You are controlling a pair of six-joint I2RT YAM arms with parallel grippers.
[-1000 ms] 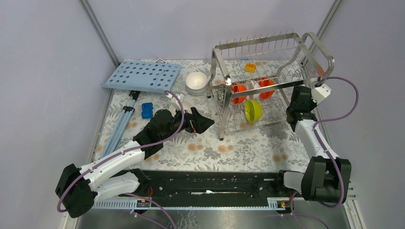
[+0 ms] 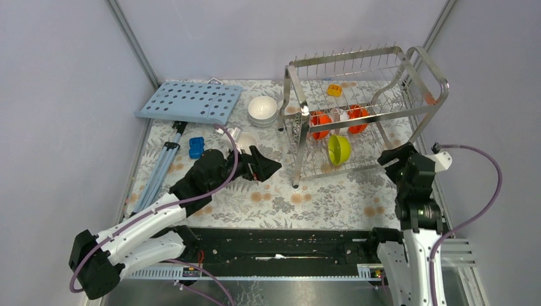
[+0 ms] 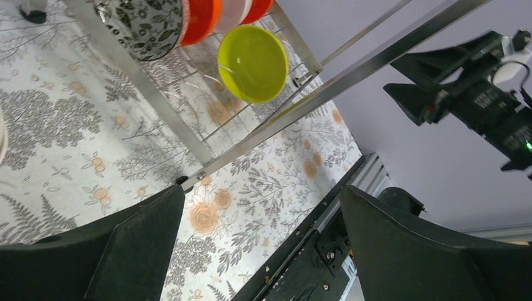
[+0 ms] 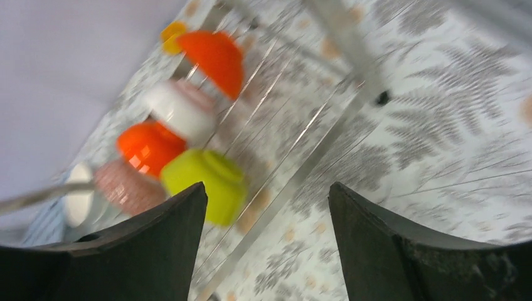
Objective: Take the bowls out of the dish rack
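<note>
The steel dish rack (image 2: 338, 124) holds a yellow-green bowl (image 2: 339, 149) at the front of its lower level, with orange bowls (image 2: 358, 118), a white one and a patterned one (image 3: 141, 28) behind. My left gripper (image 2: 261, 164) hangs open left of the rack, nothing between its fingers. My right gripper (image 2: 392, 159) is open at the rack's front right corner; its blurred wrist view shows the lower-level bowls ahead, nothing between the fingers.
Stacked white bowls (image 2: 261, 108) stand left of the rack. A blue perforated board (image 2: 188, 100) and blue item (image 2: 196, 146) lie farther left. The front table is clear.
My right arm has drawn back toward the front, the gripper moving down out of the rack's right side. My left gripper has shifted slightly toward the front left.
</note>
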